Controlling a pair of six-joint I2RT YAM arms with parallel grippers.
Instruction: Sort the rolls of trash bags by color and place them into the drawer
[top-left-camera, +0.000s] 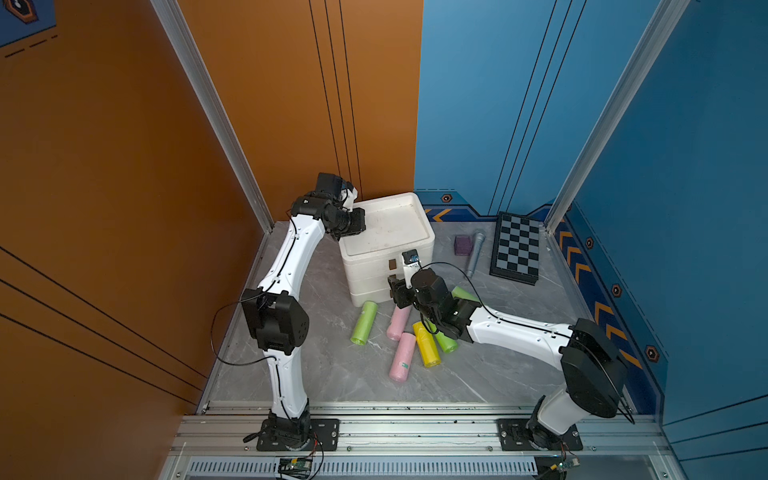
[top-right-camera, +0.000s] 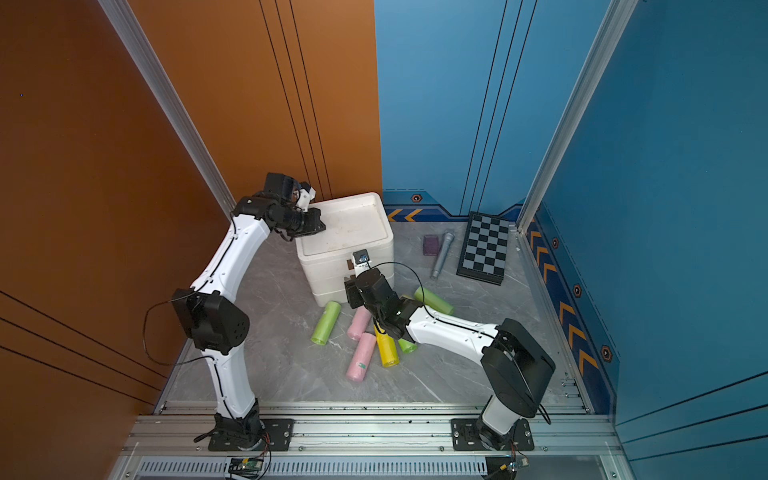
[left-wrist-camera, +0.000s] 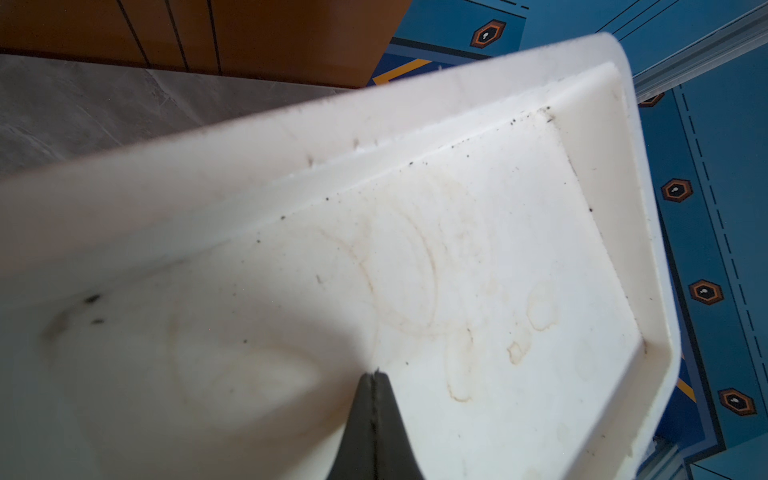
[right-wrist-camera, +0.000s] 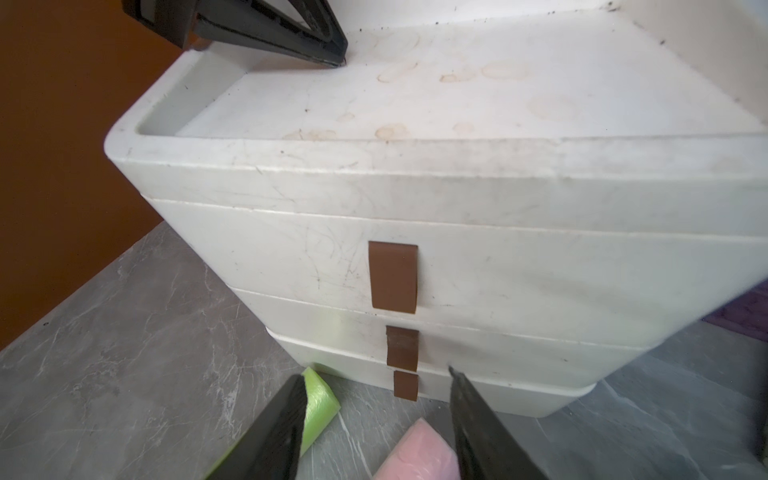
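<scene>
A white drawer box (top-left-camera: 368, 264) with brown tabs stands at table centre. My left gripper is shut, empty, inside the recessed top at its left. My right gripper is open before the front's tabs (right-wrist-camera: 393, 276), nothing between its fingers. Rolls lie in front of the box: green (top-left-camera: 364, 323) at left, pink (top-left-camera: 402, 357) and another pink (top-right-camera: 359, 322) in the middle, yellow (top-left-camera: 427, 344) beside them, more green (top-right-camera: 434, 301) at right, partly hidden by the right arm.
At the back right are a purple block (top-left-camera: 462, 245), a grey cylinder (top-left-camera: 476, 252) and a checkered board (top-left-camera: 516, 248). The table left of the box and at the front right is clear.
</scene>
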